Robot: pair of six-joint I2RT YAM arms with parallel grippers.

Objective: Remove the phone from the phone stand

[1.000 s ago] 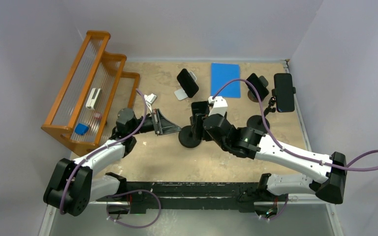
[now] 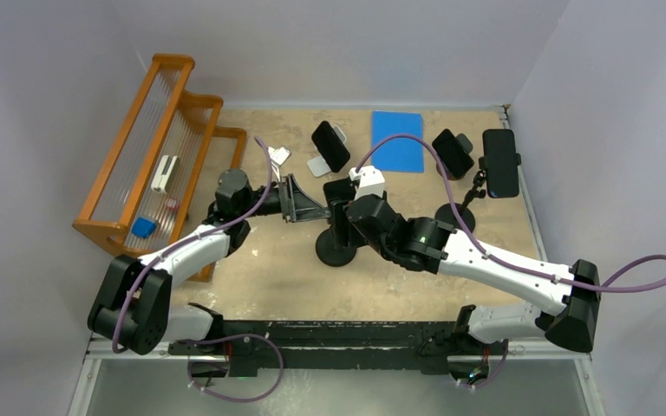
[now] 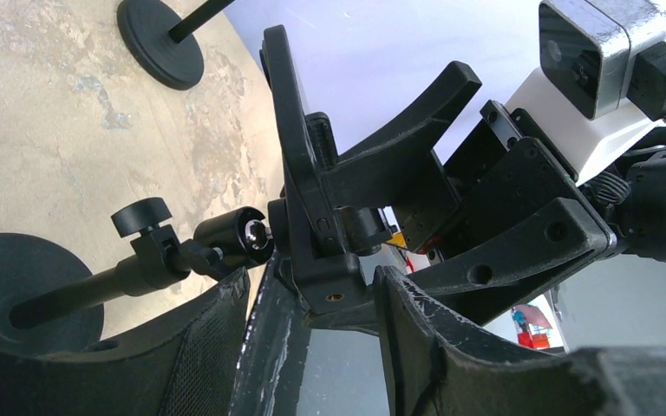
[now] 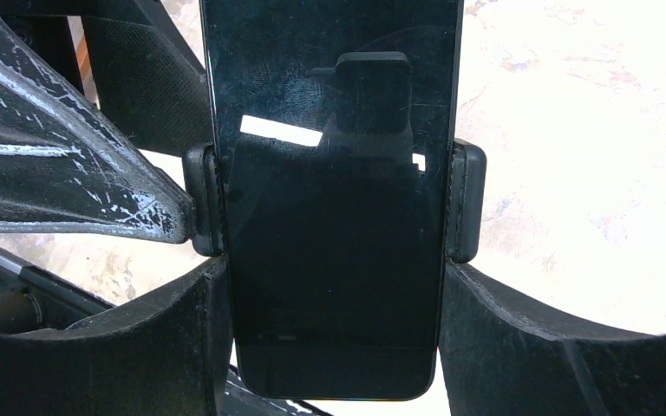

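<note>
The black phone (image 4: 334, 217) fills the middle of the right wrist view, its screen facing that camera. My right gripper is shut on its two long edges near the lower end. Just above those fingers, the side clamps (image 4: 466, 201) of the phone stand still flank the phone. The stand's round base (image 3: 26, 290) and jointed neck (image 3: 147, 264) show in the left wrist view. My left gripper is partly open, its tips on either side of a clamp's end (image 3: 334, 282); contact there cannot be judged.
Another phone on a stand (image 2: 500, 163) stands at the right, and tilted dark devices (image 2: 330, 147) sit at the back. A blue mat (image 2: 397, 141) lies behind the arms. The wooden shelf (image 2: 182, 108) occupies the left. The front of the table is fairly clear.
My left gripper has moved right, up to the phone stand. The right gripper and the upper part of the stand have shifted slightly left, while the base has stayed nearly in place.
</note>
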